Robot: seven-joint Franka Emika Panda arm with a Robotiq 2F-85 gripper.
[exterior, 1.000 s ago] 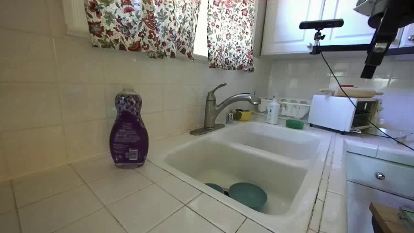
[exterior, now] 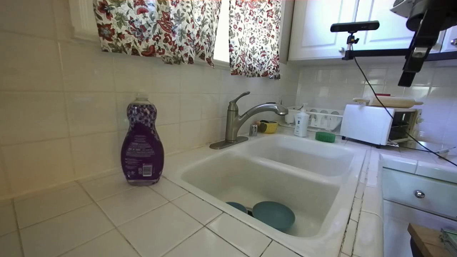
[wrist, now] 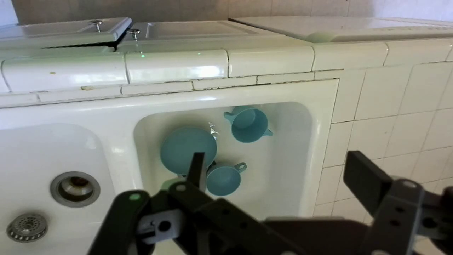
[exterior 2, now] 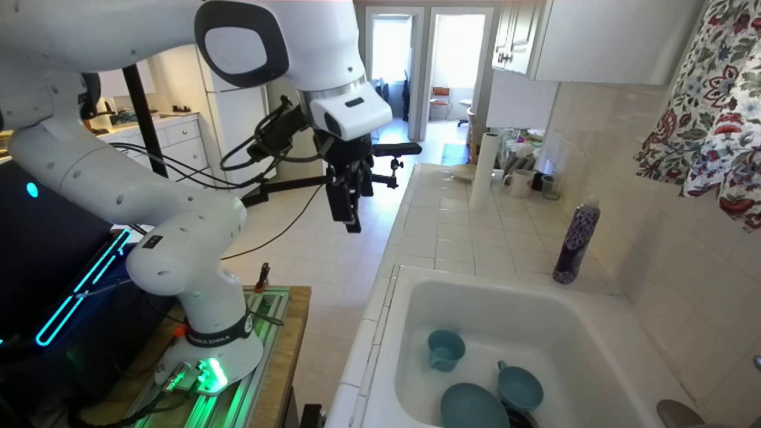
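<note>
My gripper is open, its two dark fingers far apart in the wrist view with nothing between them. It hangs high above the white double sink (wrist: 325,140), well clear of the dishes. In one basin lie a teal plate or bowl (wrist: 189,148), a teal cup with two projections (wrist: 249,124) and a second teal cup with a handle (wrist: 223,180). Part of something dark shows beside the second cup. On the tiled counter by the wall stands a purple soap bottle (exterior: 142,145), upright and away from the gripper.
A metal faucet (exterior: 233,120) rises behind the sink. Beyond are a white soap dispenser (exterior: 301,123), a green sponge (exterior: 325,137) and a white toaster oven (exterior: 367,123). A paper towel roll (exterior 2: 485,171) stands on the far counter. Tiles around the purple bottle are bare.
</note>
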